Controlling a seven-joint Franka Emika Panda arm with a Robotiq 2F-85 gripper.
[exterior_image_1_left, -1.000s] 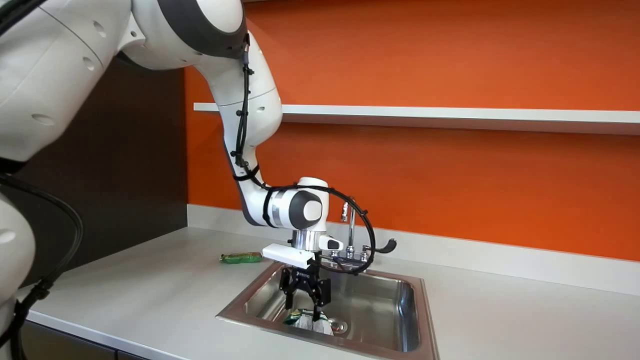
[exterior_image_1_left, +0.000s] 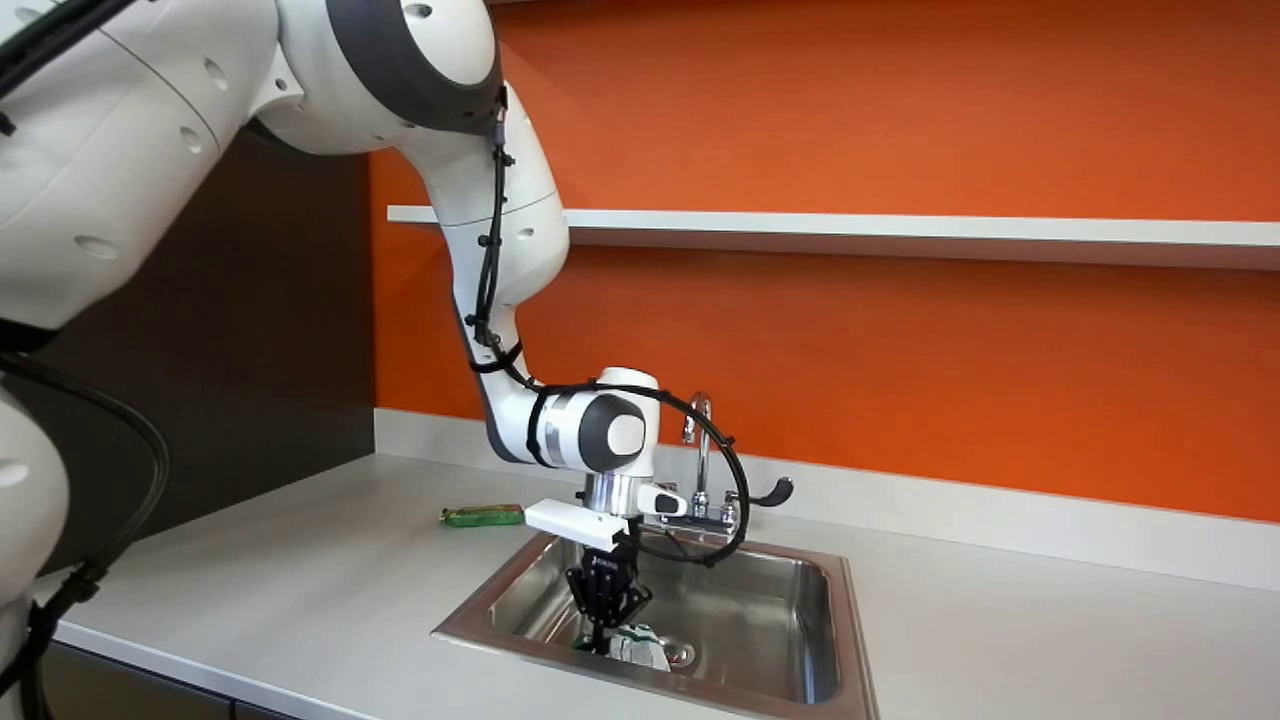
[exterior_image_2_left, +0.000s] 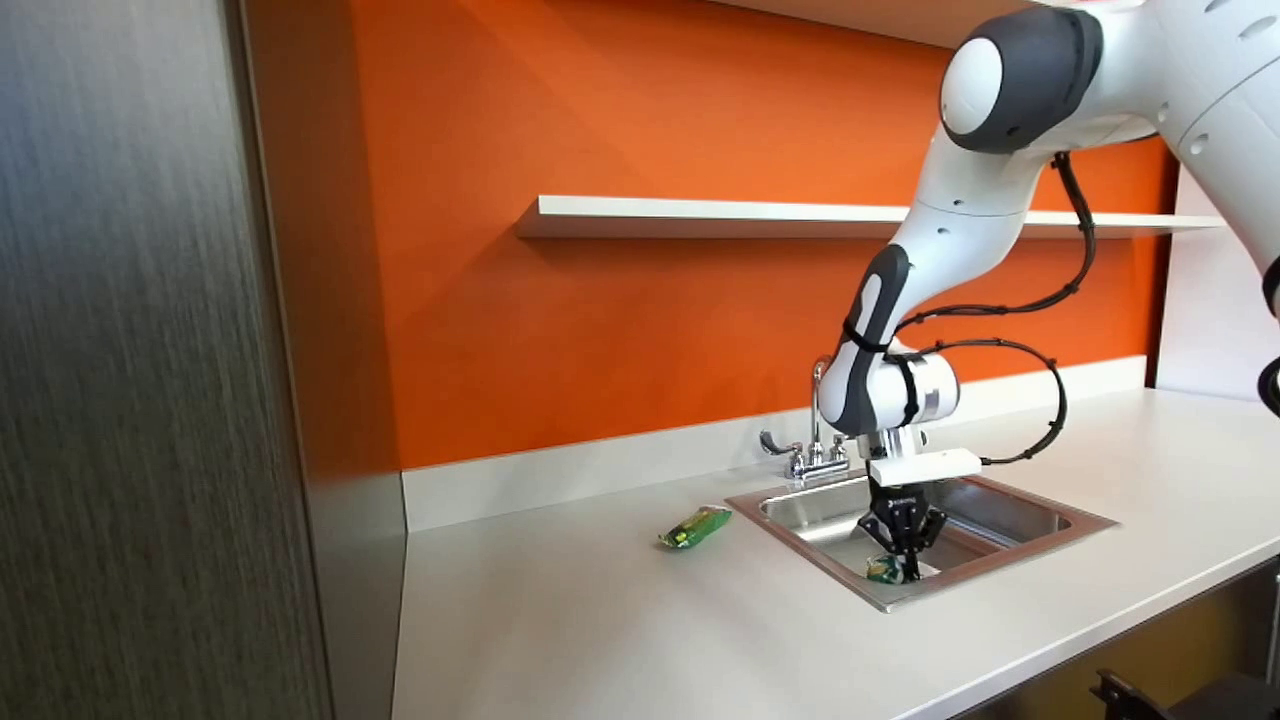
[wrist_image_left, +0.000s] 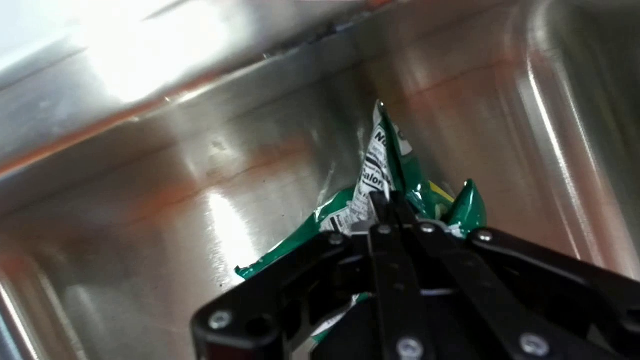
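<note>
A crumpled green and white packet (wrist_image_left: 375, 174) with printed text lies on the floor of the metal sink (exterior_image_1_left: 768, 612). My gripper points down into the sink, its black fingers drawn close together over the middle of the packet. Wrapper is bunched up around the fingertips, with folds standing up on both sides of them. In exterior view 1 the gripper (exterior_image_1_left: 602, 648) reaches the packet (exterior_image_1_left: 639, 649), left of the drain. From the other side, green wrapper (exterior_image_2_left: 885, 569) shows beside the gripper (exterior_image_2_left: 909, 576).
A second green packet (exterior_image_1_left: 482, 515) lies on the counter to the left of the sink. The faucet (exterior_image_1_left: 702, 462) rises behind the basin, close to the wrist. Above it runs a white shelf (exterior_image_1_left: 912, 228). Counter space on both sides is largely clear.
My gripper has come lower into the sink. Its fingers, spread wide around the packet before, have come together on it, and the packet is now more bunched.
</note>
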